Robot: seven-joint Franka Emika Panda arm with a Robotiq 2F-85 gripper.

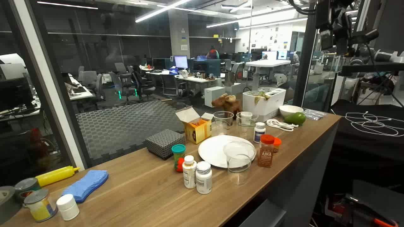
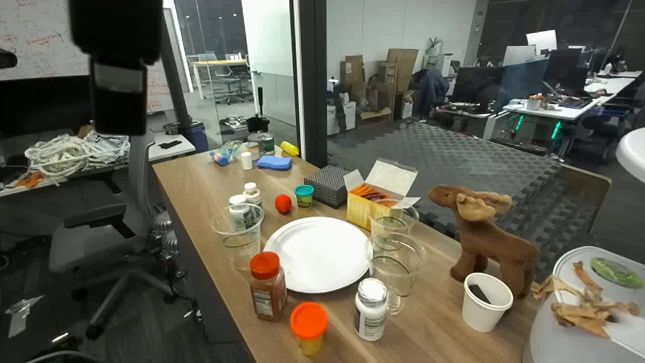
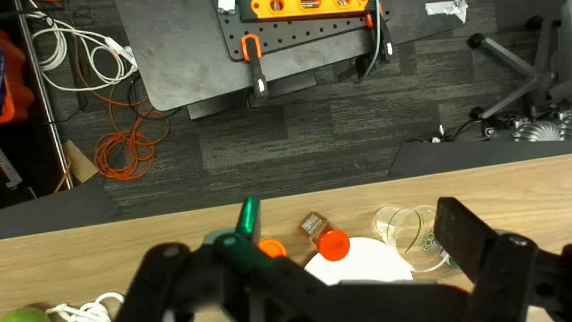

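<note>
In the wrist view my gripper stands open high above the counter's edge, its fingers wide apart and nothing held. The same black arm end appears at the upper right of exterior view 1, clear of the counter. Below it lie a red-capped spice jar (image 3: 316, 228), a white plate (image 3: 364, 263), a clear plastic cup (image 3: 415, 236) and an orange lid (image 3: 272, 247). Exterior view 2 shows the plate (image 2: 317, 254) empty, ringed by the spice jar (image 2: 267, 290), an orange-lidded tub (image 2: 308, 326), clear cups and a white bottle (image 2: 370, 308).
An open yellow box (image 1: 197, 130), a black mesh box (image 1: 165, 143), a brown moose toy (image 2: 490, 236) and a white container (image 1: 264, 102) line the glass side. A blue cloth (image 1: 85, 185) and cans lie at the far end. Bare wood (image 1: 144, 193) shows between.
</note>
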